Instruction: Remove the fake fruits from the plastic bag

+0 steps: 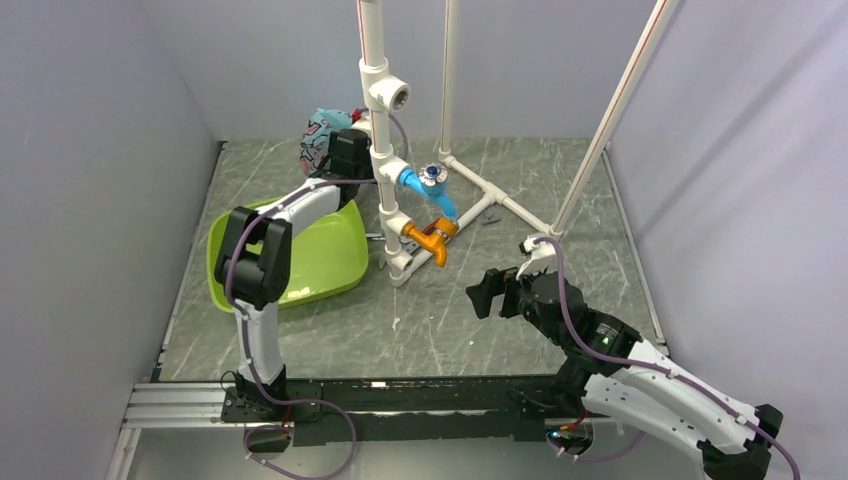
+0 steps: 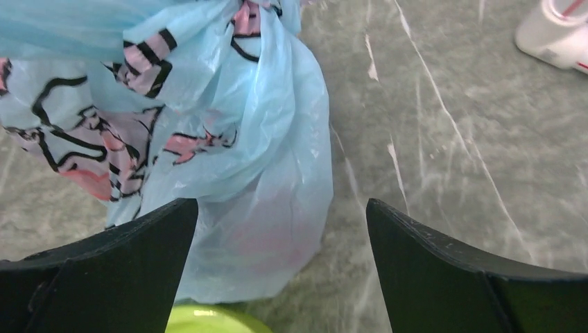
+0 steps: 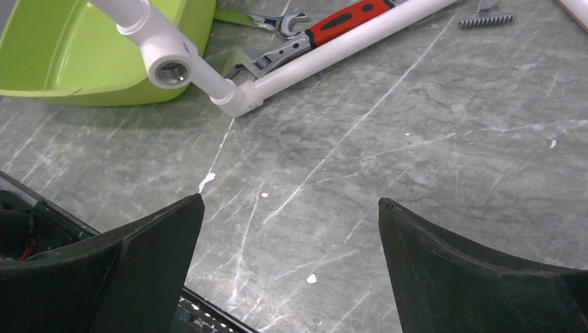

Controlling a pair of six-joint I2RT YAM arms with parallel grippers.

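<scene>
A light-blue plastic bag (image 1: pixel 322 134) with pink and black print hangs caught on my left wrist at the back left, behind the green tray, partly covered by my left arm. In the left wrist view the crumpled bag (image 2: pixel 249 166) fills the left half, its upper part running out of frame. My left gripper is open in front of it, with nothing held; the bag shows behind the left finger and bare floor behind the right one. Pinkish shapes show faintly through the bag's lower part. My right gripper is open above empty floor, far from the bag.
The empty green tray (image 1: pixel 330 255) lies under my left arm. A white pipe frame (image 1: pixel 380 130) with blue and orange taps stands just right of the bag. A red-handled wrench (image 3: pixel 347 24) lies by its base. Clear floor (image 1: pixel 440 330) stretches in front.
</scene>
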